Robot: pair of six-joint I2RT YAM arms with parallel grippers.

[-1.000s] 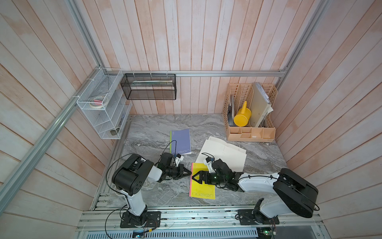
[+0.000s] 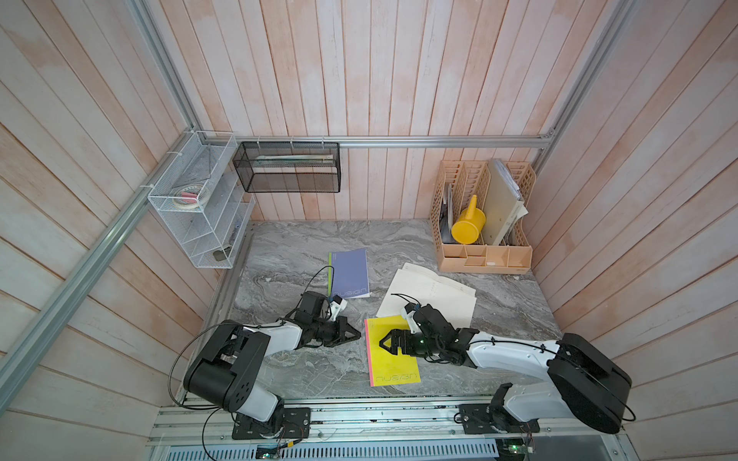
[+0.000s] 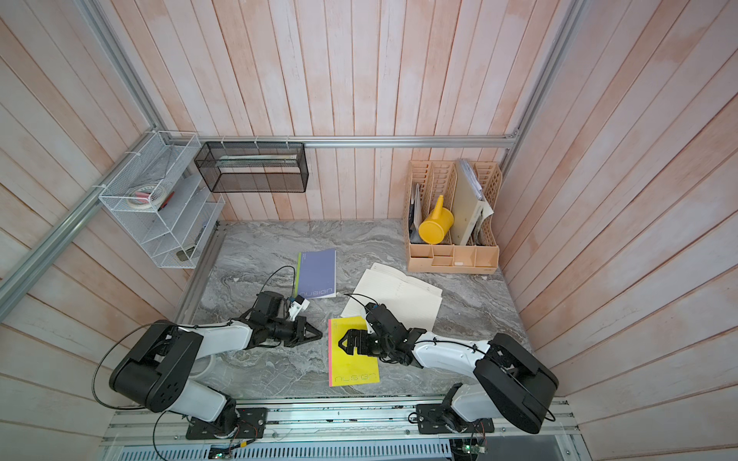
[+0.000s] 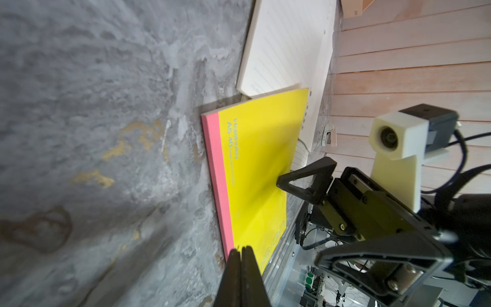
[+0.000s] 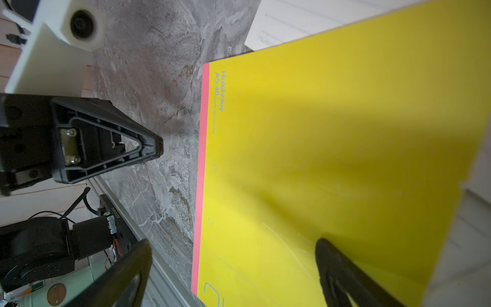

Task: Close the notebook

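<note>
The yellow notebook [image 2: 393,370] lies with its cover up at the table's front middle, its pink spine edge [image 4: 220,184] facing left. To the left of that edge, apart from it in the top views, is my left gripper [image 2: 355,335]. Its fingers [image 4: 232,276] are together and hold nothing. My right gripper stands open over the yellow cover, its fingers [image 5: 332,271] well apart. Whether they touch the cover, I cannot tell. A shaded crease runs across the cover near the right fingers.
An open white-paged notebook [image 2: 430,290] lies behind and partly under the yellow one. Farther back left rests a blue notebook [image 2: 350,270]. A beige organizer [image 2: 486,259] with a yellow watering can [image 2: 467,225] stands at the back right. Bare table lies around the left gripper.
My left gripper has drawn back left, away from the pink edge. The yellow notebook has turned slightly, and my right gripper has shifted a little to the right.
</note>
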